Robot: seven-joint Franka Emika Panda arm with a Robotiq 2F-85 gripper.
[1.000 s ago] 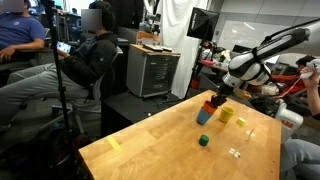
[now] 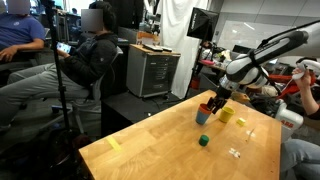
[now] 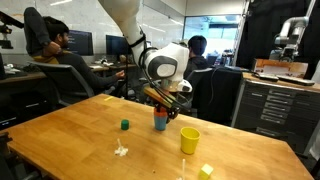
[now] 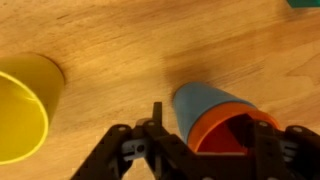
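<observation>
A blue cup (image 3: 160, 123) with orange at its top stands on the wooden table, close below the arm. In the wrist view the blue cup (image 4: 203, 103) shows an orange rim and inside, partly covered by the fingers. My gripper is open and low over it; one finger lies outside the near wall and the other appears over or inside the mouth. Whether either finger touches the cup cannot be told. A yellow cup (image 3: 190, 140) stands apart on the table, and the same yellow cup (image 4: 25, 108) is at the wrist view's left edge.
A green block (image 3: 125, 125) lies in front of the blue cup. A small white object (image 3: 121, 151) and a yellow block (image 3: 206, 172) are also on the table. Much of the wooden tabletop (image 2: 150, 150) is bare. Seated people and chairs are beyond it.
The blue cup, tilted in the earlier exterior frames, now looks more upright and slightly lower. My gripper remains close to its top.
</observation>
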